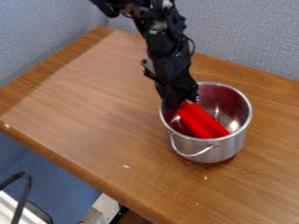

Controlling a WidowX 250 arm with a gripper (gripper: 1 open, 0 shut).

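A steel pot [212, 150] with a wire handle stands on the wooden table [82, 105], right of centre. A red cylindrical object [205, 124] lies tilted inside it. My black gripper [177, 98] reaches down from the top to the pot's back-left rim, over the upper end of the red object. Its fingertips are partly hidden there, and I cannot make out whether anything is between them.
The table is clear to the left and at the front right. Grey walls run behind and to the left. The table's left edge drops to a blue floor, with a cable and white items at the lower left.
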